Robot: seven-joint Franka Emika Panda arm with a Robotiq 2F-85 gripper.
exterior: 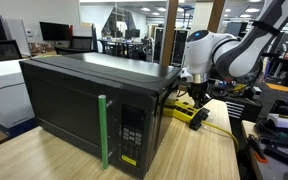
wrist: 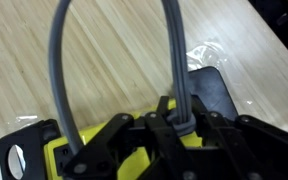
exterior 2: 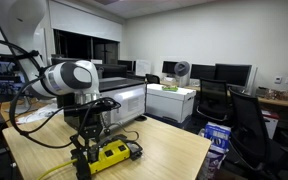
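A yellow and black power strip [exterior 2: 114, 155] lies on the wooden table, beside the black microwave. My gripper is low over the strip, shut on a dark grey cable [wrist: 173, 50]. The cable bends in a large loop across the wrist view. Whether a plug sits at the held end, and whether it touches the strip, cannot be made out behind the black fingers. In exterior view 1 the yellow strip [exterior: 188, 110] shows partly, just right of the microwave, with the arm above it.
The large black microwave [exterior: 96, 100] fills much of the table, a green strip [exterior: 103, 130] on its front. A yellow cord [exterior 2: 56, 171] trails from the power strip's area. Bare tabletop [exterior 2: 169, 150] extends to the right in exterior view 2.
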